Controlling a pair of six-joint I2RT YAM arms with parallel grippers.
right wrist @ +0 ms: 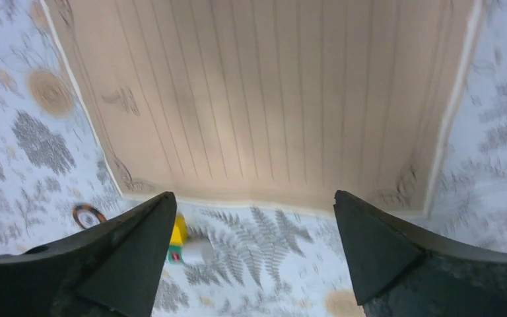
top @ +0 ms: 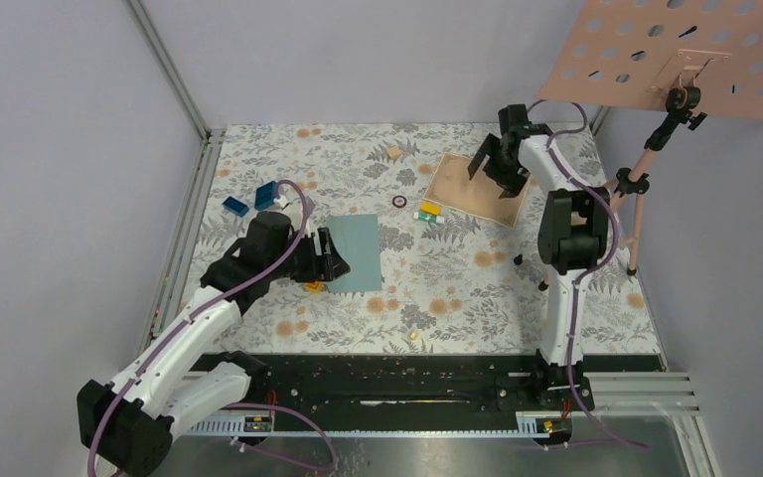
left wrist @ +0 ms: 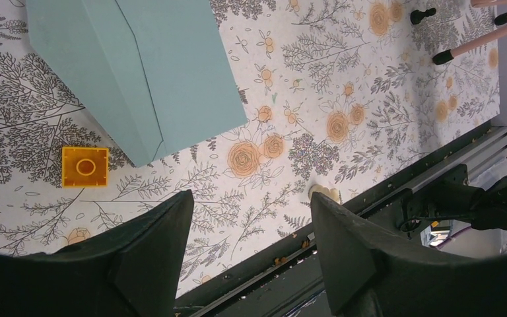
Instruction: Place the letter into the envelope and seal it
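In the top view the letter, a tan lined sheet with a pale border (top: 454,187), lies flat and slightly turned at the back right. My right gripper (top: 489,181) hangs over its right half, hiding part of it. The right wrist view has the letter (right wrist: 270,99) ahead of that gripper, whose fingers are spread with nothing between them. The teal envelope (top: 360,248) lies left of centre. Its long flap crease shows on the envelope (left wrist: 185,72) in the left wrist view. Open and empty, my left gripper (top: 335,258) stands over the envelope's left edge.
A yellow block (left wrist: 85,166) sits beside the envelope. Near the letter are a glue stick (top: 428,217), a yellow block (top: 430,209) and a dark ring (top: 398,201). Blue boxes (top: 265,195) lie at the left. A pink tripod (top: 638,199) stands at the right. The front middle is mostly clear.
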